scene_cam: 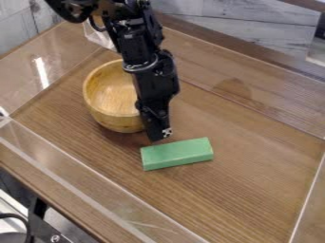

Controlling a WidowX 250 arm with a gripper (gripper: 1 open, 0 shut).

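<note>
The black robot arm reaches down from the top, its gripper [158, 129] low at the right side of a yellow-tan bowl [102, 90]. A green rectangular block [177, 153] lies on the wooden tabletop just below the gripper. The fingers are dark and small against the bowl's edge, and whether anything is between them is hard to see; they look close together.
The wooden table [241, 190] is clear to the right and in front. Pale marble-patterned panels stand behind it at the top. A dark cable lies at the lower left, off the table's edge.
</note>
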